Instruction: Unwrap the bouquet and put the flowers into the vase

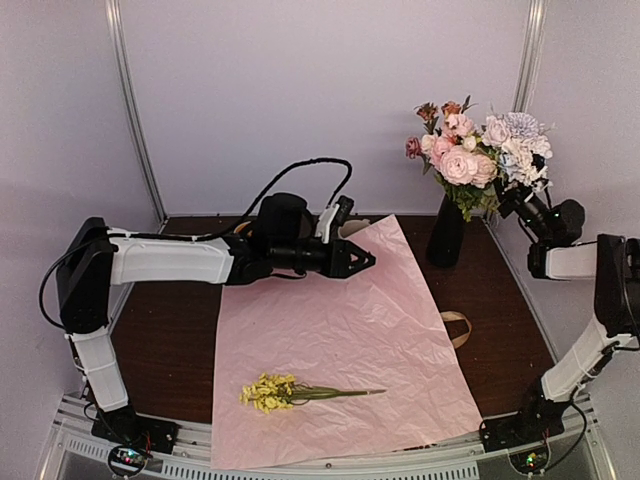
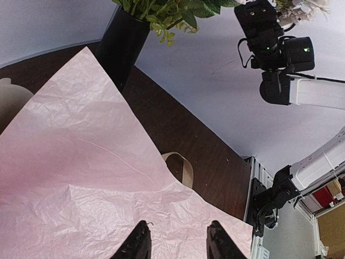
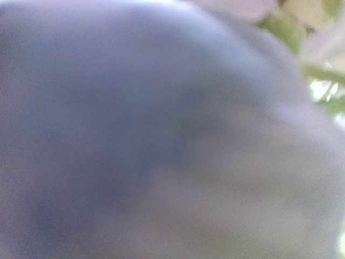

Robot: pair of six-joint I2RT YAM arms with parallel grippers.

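Note:
A black vase (image 1: 446,232) stands at the right rear, filled with pink flowers (image 1: 462,160). Close against their right side is a bunch of white and pale-blue flowers (image 1: 524,150), held by my right gripper (image 1: 508,198). Blurred pale petals (image 3: 151,129) cover most of the right wrist view and hide the fingers there; the bunch's stem ends cannot be made out. Yellow flowers (image 1: 268,392) lie on the front of the pink paper, stems pointing right. Above the paper's far part, my left gripper is open, its fingers apart and empty.
Pink paper (image 1: 340,330) spreads across the middle of the dark table (image 1: 165,340). A tan loop (image 1: 458,328) lies at its right edge. Behind the left gripper a pale rounded object (image 2: 12,100) is partly hidden. The table's left side is clear.

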